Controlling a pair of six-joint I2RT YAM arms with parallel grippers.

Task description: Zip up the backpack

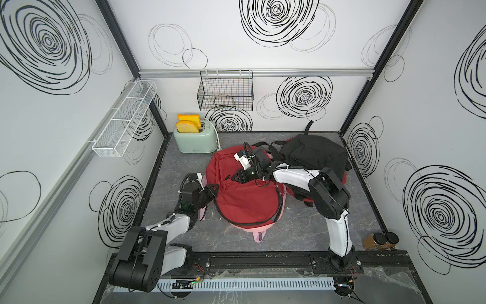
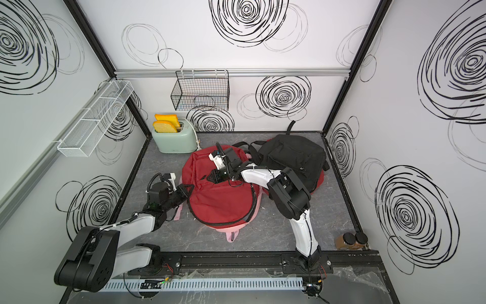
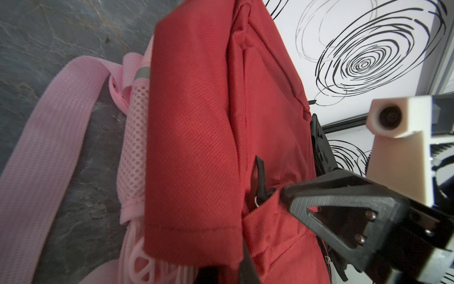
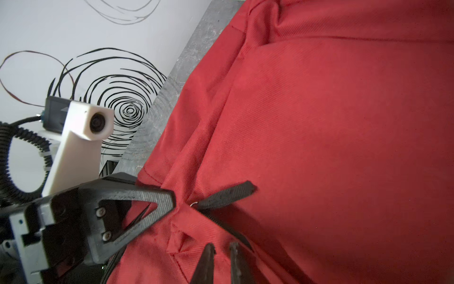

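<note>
The red backpack (image 1: 248, 202) lies flat, with a curved black zipper round its lower part and pink straps beneath. My left gripper (image 1: 212, 188) is shut on the backpack's left edge; its fingertips are mostly hidden in the left wrist view. My right gripper (image 1: 236, 177) is over the middle of the backpack, at a pocket seam with a black zipper pull (image 4: 224, 195). Its fingers look part open in the right wrist view, the pull just beyond them.
A black backpack (image 1: 314, 152) lies at the right, a green toaster (image 1: 195, 141) at the back left. Wire baskets hang on the walls. Jars (image 1: 379, 240) stand at the front right.
</note>
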